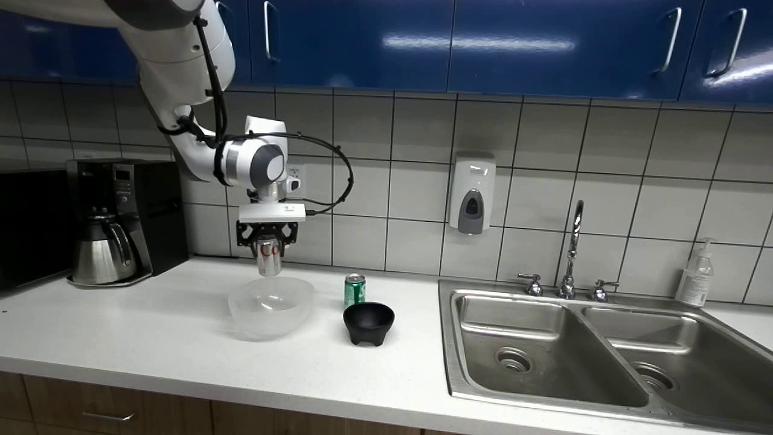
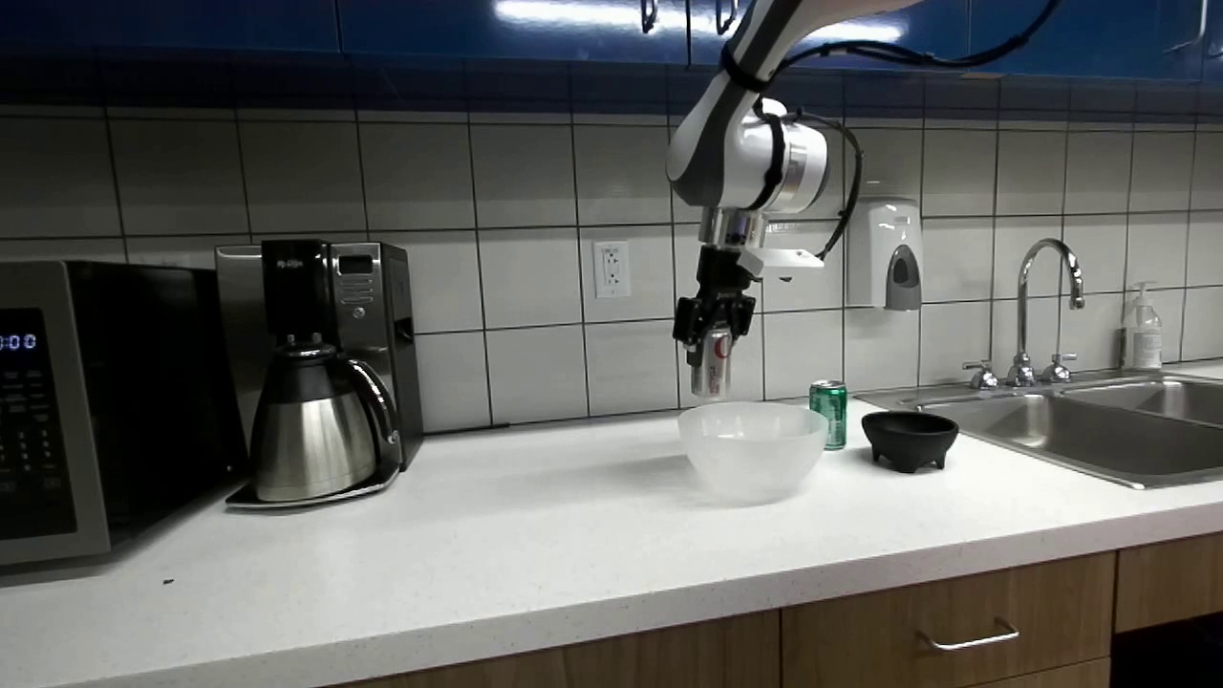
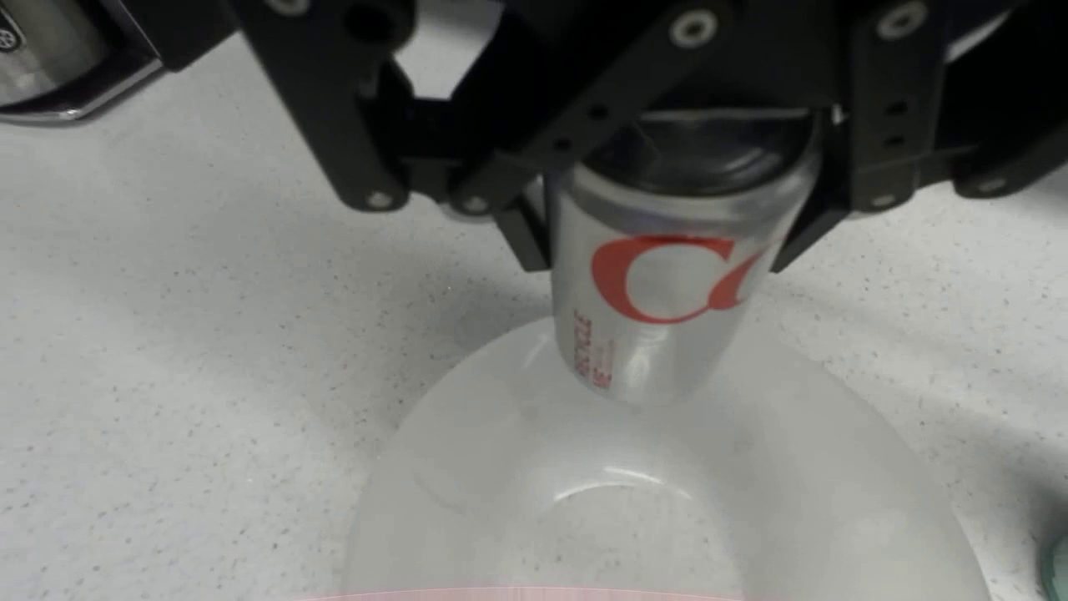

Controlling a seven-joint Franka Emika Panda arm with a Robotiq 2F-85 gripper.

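A silver can with red lettering (image 3: 656, 290) is held upright, slightly tilted, with my gripper (image 1: 269, 250) shut on its upper part. In the wrist view a dark finger (image 3: 522, 235) presses against the can's left side. Below hangs no other object, only the frosted, translucent bowl (image 2: 751, 453) on the counter. The can's bottom is above the bowl's rim in exterior view 2, toward its back left. The bowl's visible floor looks empty in the wrist view.
Right of the bowl stand a green can (image 1: 354, 290) and a black footed bowl (image 1: 369, 322). Further right is the double sink (image 1: 507, 348). A coffee maker (image 2: 332, 378) and a microwave (image 2: 109, 390) stand left, with bare counter (image 2: 493, 539) between.
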